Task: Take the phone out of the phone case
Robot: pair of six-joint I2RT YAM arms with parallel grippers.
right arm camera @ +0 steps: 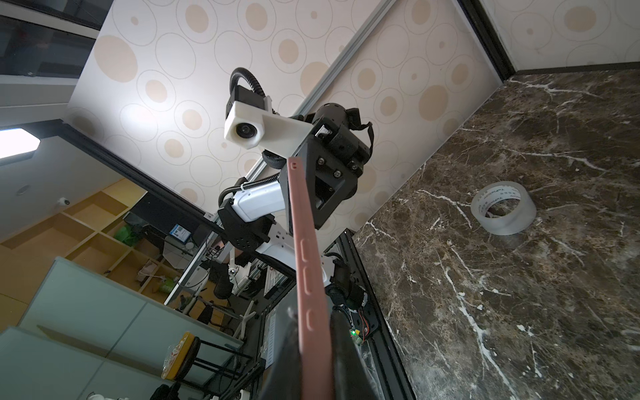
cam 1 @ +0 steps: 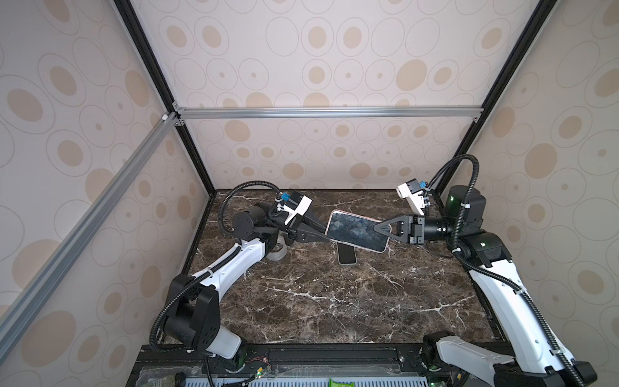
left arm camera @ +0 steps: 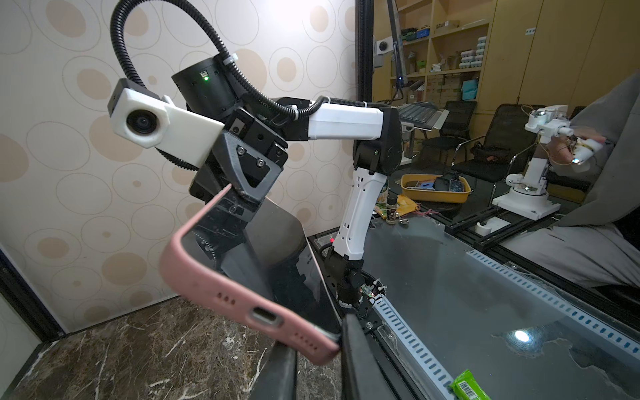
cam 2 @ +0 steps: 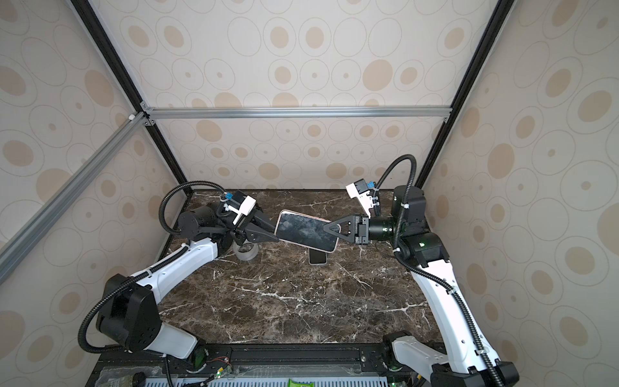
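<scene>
A phone in a pink case is in the air, screen facing forward. My right gripper is shut on its right end. My left gripper is at the other end; in the left wrist view its fingertips are at the case's end beside the port, and whether they grip it is unclear. The phone is still within the case. A second dark phone lies on the table below, partly hidden by the held one.
A tape roll lies on the left part of the marble table, behind my left arm in the top views. The front of the table is clear. Walls enclose the back and sides.
</scene>
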